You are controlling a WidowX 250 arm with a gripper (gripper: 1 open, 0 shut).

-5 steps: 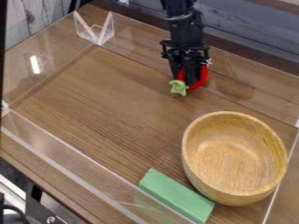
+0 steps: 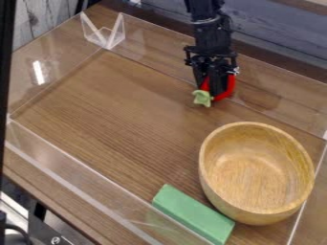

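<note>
My gripper (image 2: 212, 78) reaches down from the top centre of the camera view, black and shut on a red object (image 2: 223, 88) with a small pale green part (image 2: 202, 99) hanging at its lower left. The fingers cover much of the object, so its shape is hard to tell.
A large yellow bowl (image 2: 255, 145) fills the lower right. A green block (image 2: 192, 212) lies at the bottom. A clear plastic V-shaped piece (image 2: 105, 31) stands at the back left. The middle and left of the wooden table (image 2: 96, 115) are clear.
My gripper, with the red object and its green part, has shifted slightly right over the last second. The bowl and green block have not moved.
</note>
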